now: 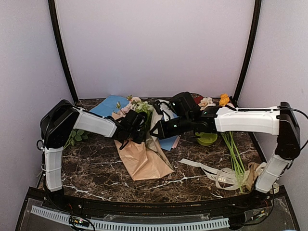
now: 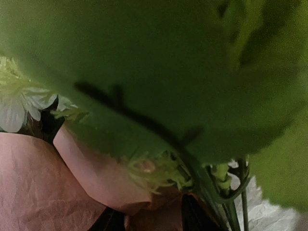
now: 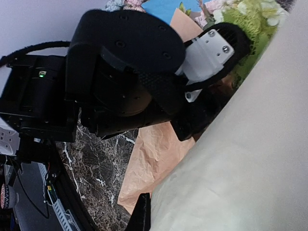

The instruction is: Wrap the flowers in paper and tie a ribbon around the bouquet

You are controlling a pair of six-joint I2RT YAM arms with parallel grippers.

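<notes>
Peach wrapping paper point(image 1: 142, 163) lies at the table's middle, its left part folded over. Its pale-backed right side point(image 3: 240, 163) stands lifted and fills much of the right wrist view. My right gripper point(image 1: 156, 124) is shut on that side's thin edge; one dark finger point(image 3: 140, 214) shows beside the paper. Pink and white flowers with pale green foliage point(image 1: 139, 106) poke out at the paper's top. Low at the fold sits my left gripper point(image 1: 139, 138), its fingertips apart, with peach paper point(image 2: 154, 219) showing between them. A big green leaf point(image 2: 144, 62) hides most of the left wrist view.
To the right lie more flowers point(image 1: 224, 99) with long green stems point(image 1: 234, 156), a cream ribbon point(image 1: 226, 177) and a green round item point(image 1: 207, 139). Blue sheet point(image 1: 108, 105) sits behind, leaves point(image 1: 77, 137) at left. The front-left tabletop point(image 1: 91, 171) is bare.
</notes>
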